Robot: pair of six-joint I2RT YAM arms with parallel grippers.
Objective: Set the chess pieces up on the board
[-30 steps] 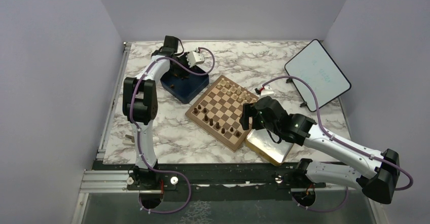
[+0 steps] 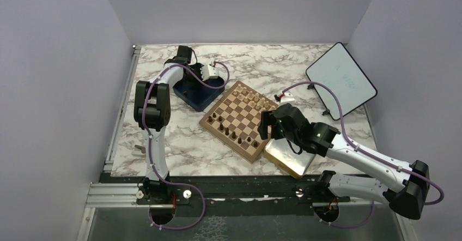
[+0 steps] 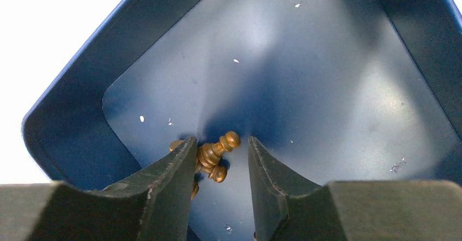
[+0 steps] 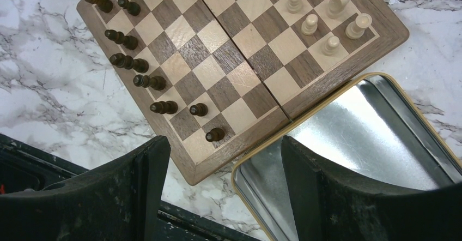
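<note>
Inside the dark blue tray (image 2: 199,100), brown pawns (image 3: 210,155) lie on their sides in a small cluster. My left gripper reaches down into that tray, its fingers part open. One pawn's head pokes into the gap beside the left finger (image 3: 182,167), which hides part of the cluster. On the chessboard (image 2: 233,115) dark pieces (image 4: 150,82) stand upright along one side, light pieces (image 4: 336,4) along the opposite side. Over the board's right corner hangs my right gripper, open and empty.
A metallic tray with a gold rim (image 4: 384,76) stands against the board's edge; the part in view is bare. A whiteboard (image 2: 342,82) leans at the back right. Marble tabletop (image 2: 182,148) lies clear left of the board.
My left gripper has come down lower into the blue tray, the arm shifting slightly toward the front. The right arm and the pieces on the board have stayed in place.
</note>
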